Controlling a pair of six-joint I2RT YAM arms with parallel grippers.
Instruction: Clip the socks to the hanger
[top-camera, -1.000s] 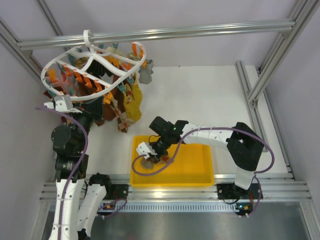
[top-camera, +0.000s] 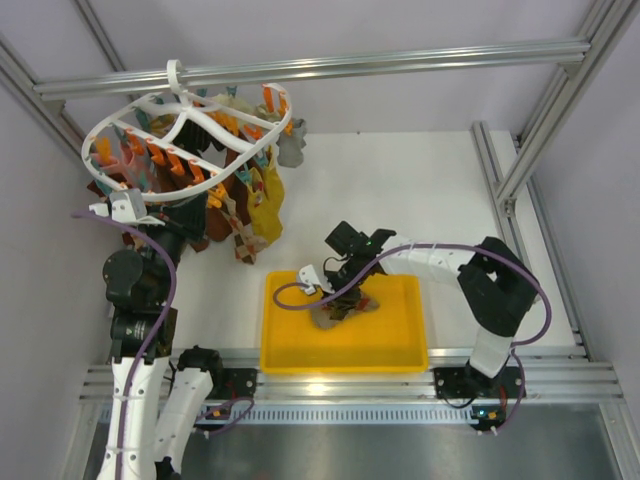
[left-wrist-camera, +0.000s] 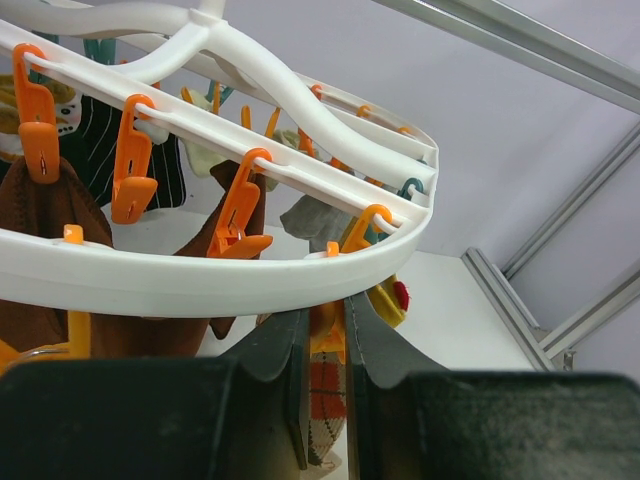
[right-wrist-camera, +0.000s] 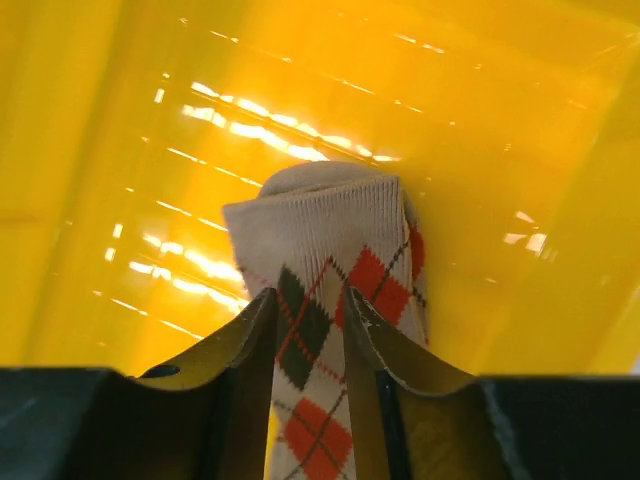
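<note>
The white round hanger (top-camera: 200, 185) hangs from the rail at top left, crowded with socks and orange and teal clips. My left gripper is at its front rim, fingers around an orange clip, with an argyle sock hanging behind; whether it grips the clip is unclear. In the yellow tray lies a grey argyle sock (right-wrist-camera: 350, 250) with red and dark green diamonds. My right gripper is over this sock, fingertips slightly apart; I cannot tell whether they touch the fabric.
The yellow tray (top-camera: 340, 355) sits at the front centre. The white table (top-camera: 400, 180) is clear behind it. Aluminium rails run along the top and right side.
My right arm has shifted to the right over the tray, away from the tray's left part. My left arm shows no visible movement.
</note>
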